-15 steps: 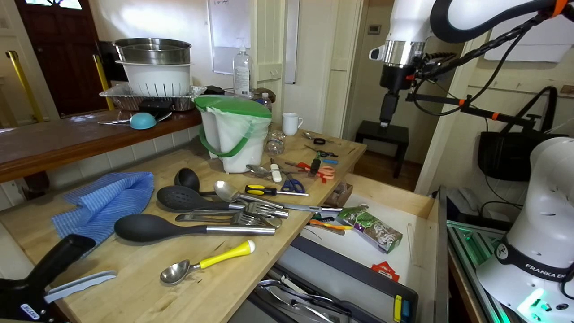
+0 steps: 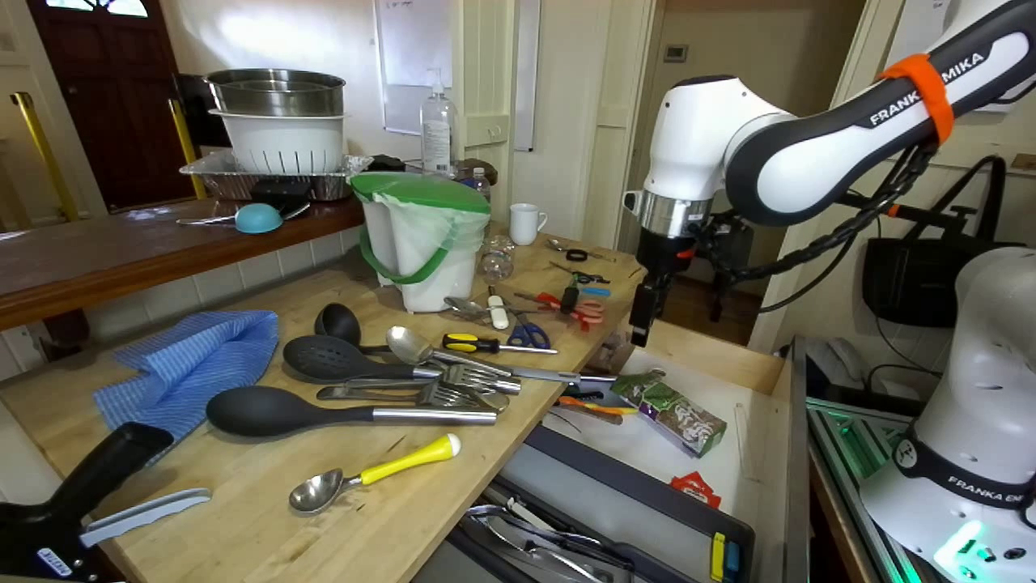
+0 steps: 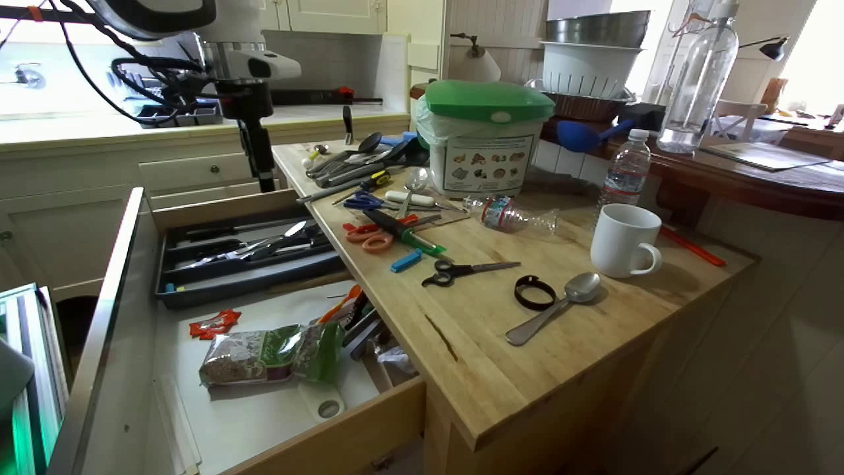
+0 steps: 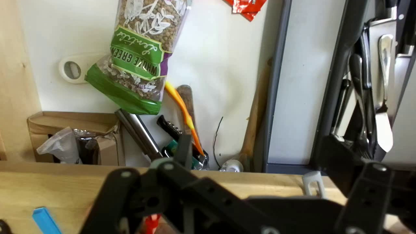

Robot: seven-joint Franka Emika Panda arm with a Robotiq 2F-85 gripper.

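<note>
My gripper [image 2: 643, 329] hangs pointing down above the far part of the open drawer [image 2: 777, 457], near the counter edge. In the wrist view its two black fingers [image 4: 338, 158] stand wide apart, with nothing between them. Below lie a bag of green lentils [image 4: 140, 58], a wooden handle [image 4: 257, 113] and an orange-yellow tool [image 4: 181, 105]. The grey cutlery tray [image 4: 279, 78] is beside them, holding knives and forks. In the second exterior view the gripper [image 3: 265, 186] appears behind the drawer, seen edge-on.
Spoons, scissors, a screwdriver [image 2: 473, 343] and a yellow-handled scoop [image 2: 408, 460] crowd the wooden counter [image 2: 262, 534]. A white bin with a green lid [image 2: 427, 238] stands behind them, and a white mug [image 3: 625, 241] sits near the far corner. The drawer's white floor has bare patches around the lentils.
The arm has come down and moved left in the first exterior view, bringing the gripper closer to the counter edge and drawer. The objects on the counter and in the drawer look unmoved.
</note>
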